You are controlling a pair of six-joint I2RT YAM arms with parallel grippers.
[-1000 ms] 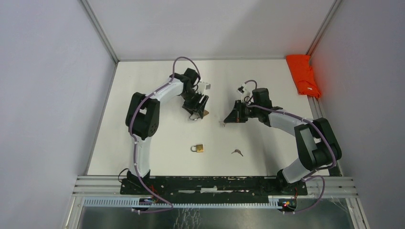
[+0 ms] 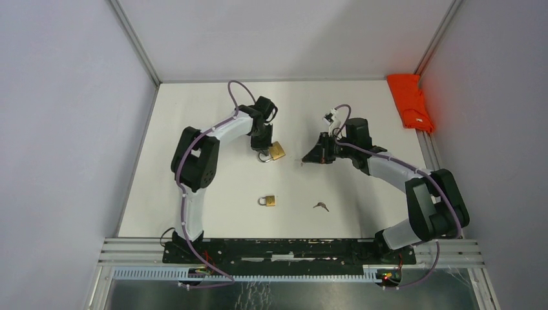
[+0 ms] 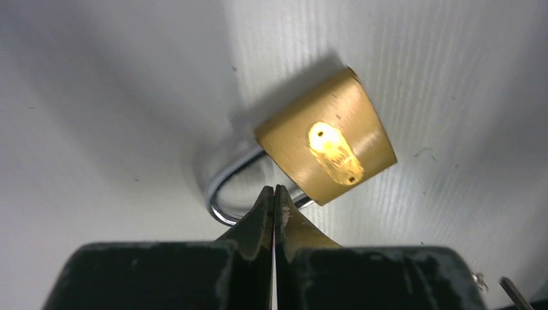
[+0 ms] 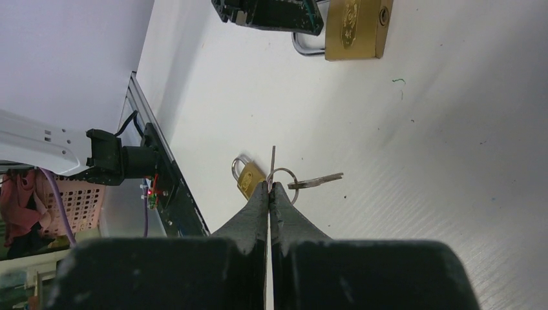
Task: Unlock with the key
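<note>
A large brass padlock [image 2: 276, 150] lies on the table near its middle, its steel shackle [image 3: 220, 190] toward the left arm. In the right wrist view its keyhole [image 4: 384, 15] faces away from the shackle. My left gripper is shut with nothing seen between its fingers; its tips overlap the shackle in view, and whether they touch it I cannot tell. My right gripper is shut on a key [image 4: 273, 158], whose thin blade points out ahead. A ring joins it to a second key [image 4: 316, 181], which hangs off to the side. This gripper stands right of the padlock, apart from it.
A smaller padlock [image 2: 269, 201] and another pair of keys [image 2: 321, 206] lie nearer the front edge. An orange cloth [image 2: 410, 102] rests at the back right corner. Bare table surrounds the large padlock on most sides.
My left gripper has shut and turned, uncovering more of the large padlock. The right gripper has risen slightly, key still in it.
</note>
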